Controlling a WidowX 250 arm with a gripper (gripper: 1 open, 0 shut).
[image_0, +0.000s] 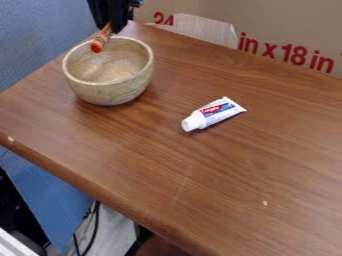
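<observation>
At the top left, my black gripper (110, 18) hangs over a pale wooden bowl (110, 85), shut on an orange cylindrical object (102, 38) that tilts down over the bowl's back rim. What that object is cannot be made out exactly. A white toothpaste tube (214, 113) with red and blue print lies on the table to the right of the bowl. The upper part of the gripper is cut off by the frame's top edge.
The wooden table (201, 190) is clear across its front and right. A cardboard sheet (281, 40) stands along the back edge. Blue fabric (34, 35) borders the left side.
</observation>
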